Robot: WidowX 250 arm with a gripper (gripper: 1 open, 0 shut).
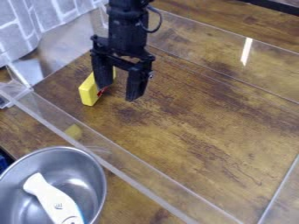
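Observation:
My black gripper [119, 77] hangs open over the upper left of the wooden surface, its two fingers spread. The left finger reaches down beside a small yellow box [89, 92] with a red mark, covering part of it. The other finger is over bare wood to the right. I cannot tell whether the gripper touches the box.
A steel bowl [82, 171] with a white-handled item [49, 197] sits at the lower left, outside a clear plastic wall. A crumpled white cloth lies at the top left. The middle and right of the walled surface are clear.

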